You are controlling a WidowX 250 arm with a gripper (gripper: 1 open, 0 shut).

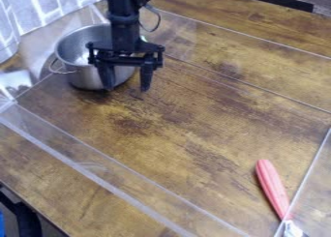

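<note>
My black gripper [126, 72] hangs over the front of a steel pot [79, 65] at the upper left of the camera view. Its fingers point down by the pot's right side and hide part of it. Whether they are open or shut, or touch the pot, I cannot tell.
A pink-handled utensil [270, 188] lies at the lower right. A small green item shows partly behind the arm. The middle of the wooden table [195, 134] is clear, with transparent strips along its sides.
</note>
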